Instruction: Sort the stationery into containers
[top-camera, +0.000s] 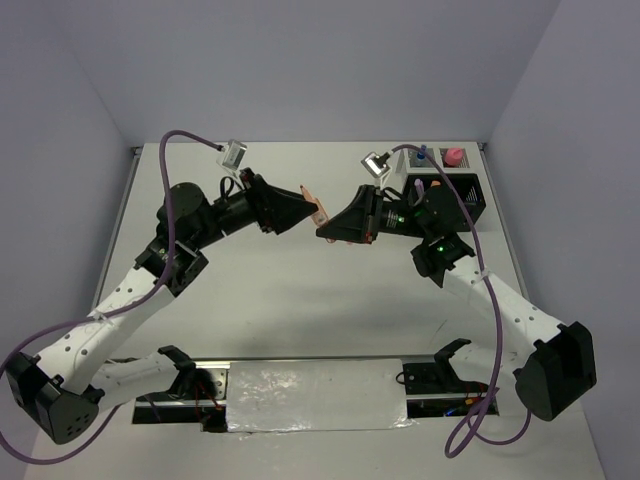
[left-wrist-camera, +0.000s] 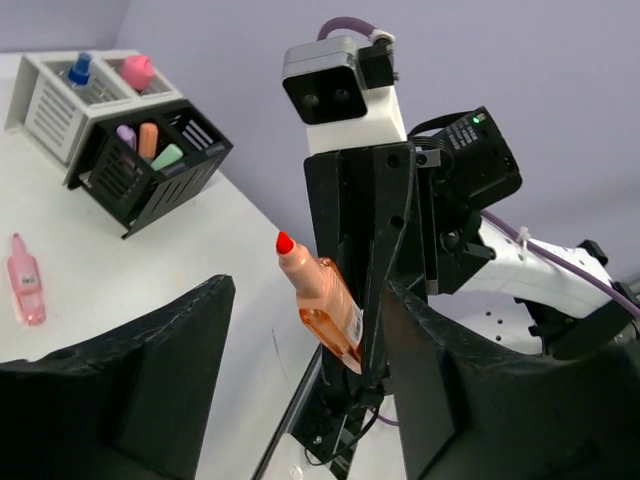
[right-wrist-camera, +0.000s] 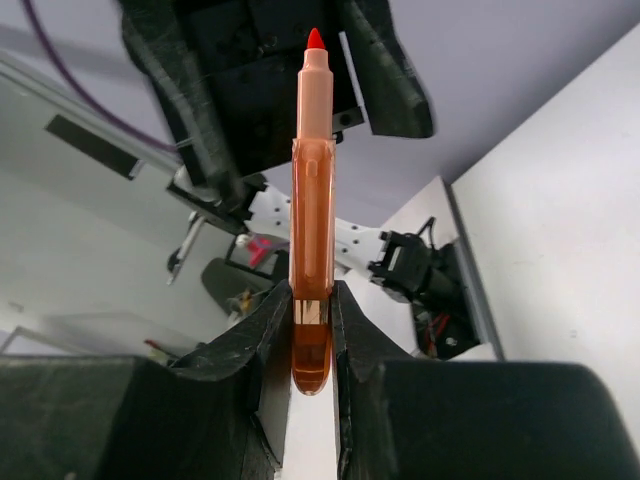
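An orange marker with a red tip is held upright in my right gripper, shut on it; it also shows tilted in the left wrist view. Facing it is my left gripper, part open, with nothing between its fingers in its wrist view; the marker is just beyond them. A pink item lies on the table. At the back right a black basket holds purple, orange and green items, beside a white container with a blue and a pink item.
The white table is clear at left and front. Grey walls surround it. The two arms face each other closely over its middle.
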